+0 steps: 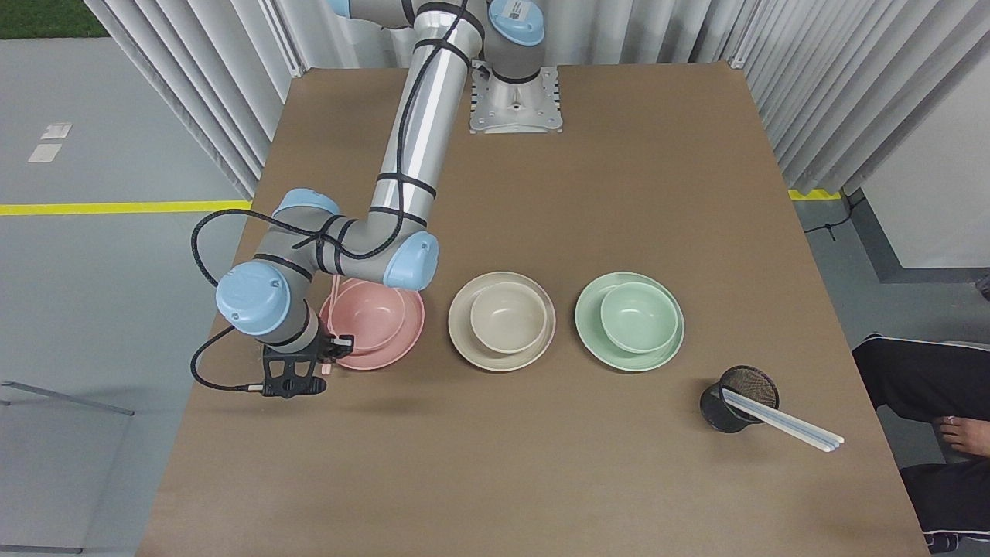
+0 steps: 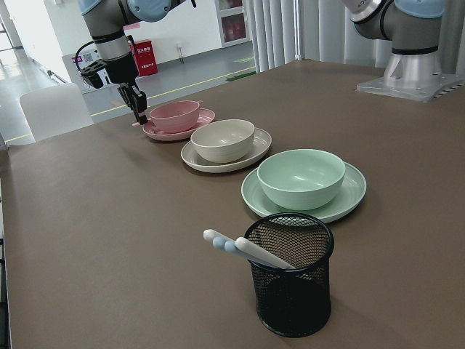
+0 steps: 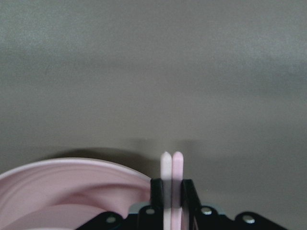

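Note:
A pink bowl (image 1: 369,306) on a pink plate (image 2: 163,135) stands at the left of the row. My gripper is at its near side, with two pale pink chopsticks (image 3: 177,167) lying flat side by side between the black fingers, which close in on them; in the front view the gripper is partly behind my arm. A cream bowl (image 1: 508,316) on a cream plate sits in the middle, and a mint bowl (image 1: 638,316) on a mint plate is to the right.
A black mesh cup (image 2: 290,298) with several white and pale blue sticks leaning in it stands at the front right. The table (image 1: 520,464) is clear in front of the plates and behind them. A seated person is beyond the right edge.

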